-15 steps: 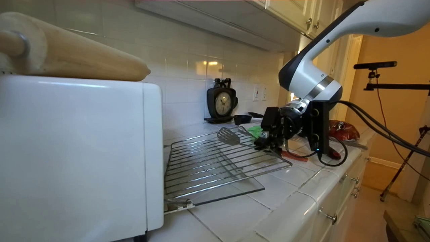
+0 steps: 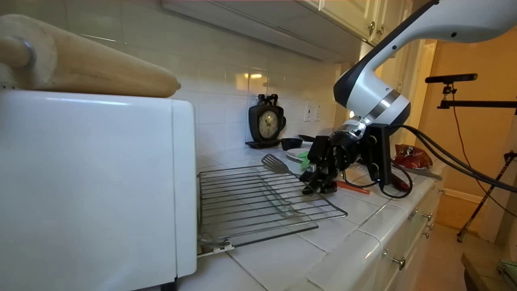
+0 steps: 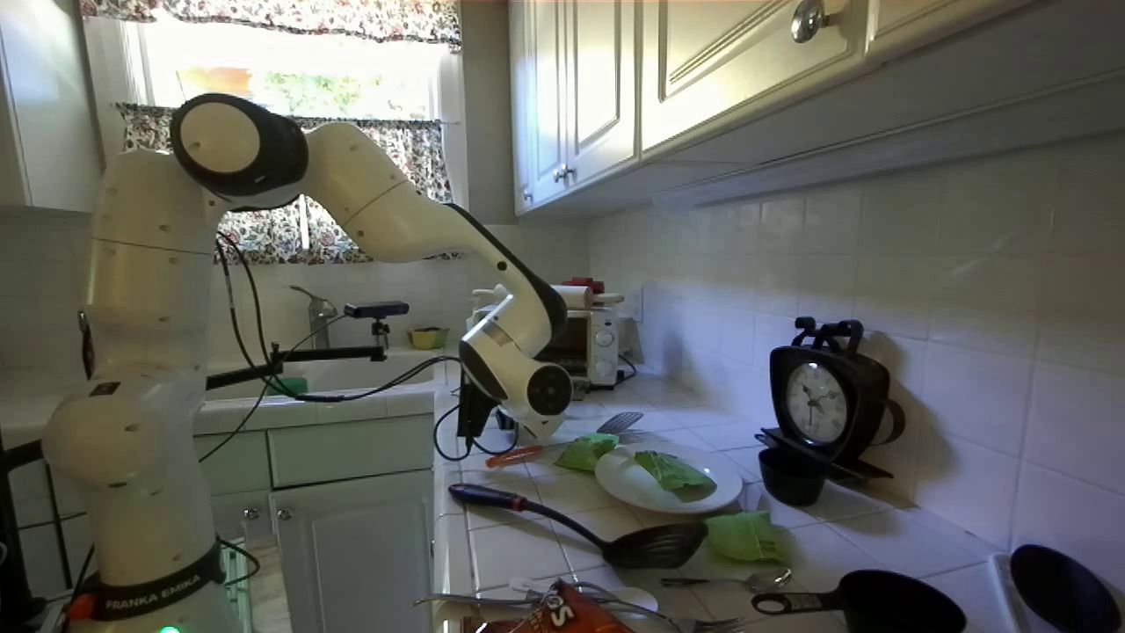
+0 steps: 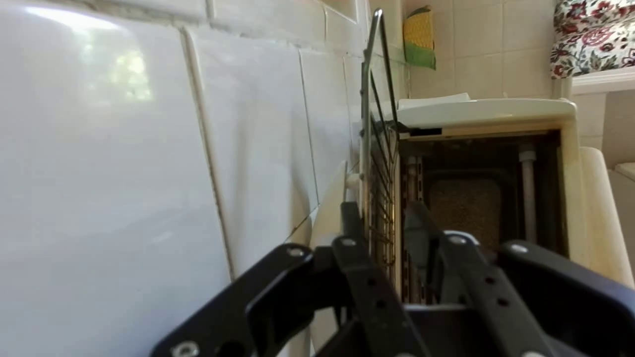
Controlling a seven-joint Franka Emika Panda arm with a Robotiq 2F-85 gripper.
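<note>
A wire oven rack [image 2: 261, 199] juts out from the white toaster oven [image 2: 97, 184], above its lowered glass door [image 2: 252, 237]. My gripper [image 2: 320, 186] is at the rack's outer edge, pointing down and toward the oven. In the wrist view the gripper is partly open, with a visible gap between its two fingers. There the rack [image 4: 379, 119] is seen nearly edge-on and runs down into that gap. Whether either finger touches the wire cannot be told. The oven's dark cavity [image 4: 488, 184] faces the wrist camera.
A metal slotted spatula [image 2: 275, 164] lies close by the rack. Behind the arm are a white plate [image 3: 622, 485], green packets [image 3: 749, 536], a black spatula [image 3: 654, 545] and a black pan [image 3: 902, 601]. A rolling pin [image 2: 111, 63] rests on the oven. The front counter tiles are clear.
The rack's outer side has dropped and its far corner sits lower, nearer level with the door. My gripper has shifted down and slightly toward the oven.
</note>
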